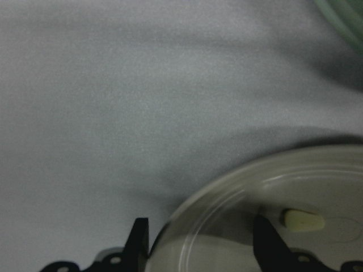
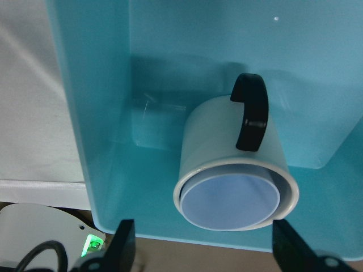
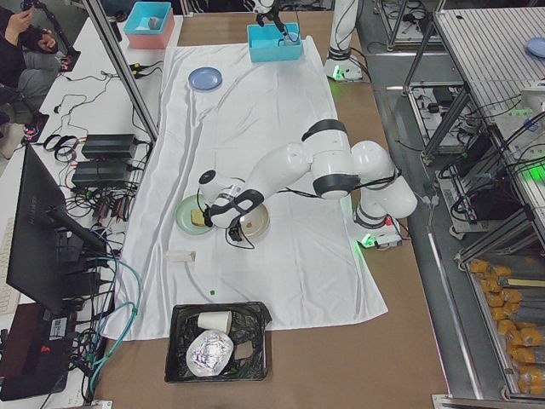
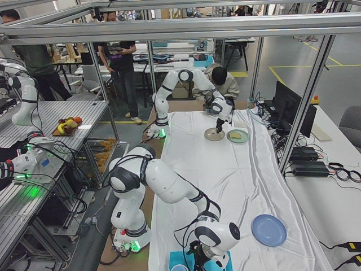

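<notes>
My left gripper is low at a beige plate (image 1: pixel 210 238), its open fingers either side of the plate's rim in the left wrist view; a small yellowish piece (image 1: pixel 303 221) lies on that plate. Beside it is a green plate (image 3: pixel 184 220) with a yellow item (image 4: pixel 236 135) on it. My right gripper stands open above a blue bin (image 2: pixel 96 113), near a white mug (image 2: pixel 227 130) with black handle that stands upright, a light-blue round item (image 2: pixel 229 201) in its mouth.
A blue plate (image 4: pixel 269 230) lies on the white cloth near the right arm. A black lined bin (image 3: pixel 179 341) with a foil item and white cylinder stands beyond the cloth's edge. The middle of the cloth is clear.
</notes>
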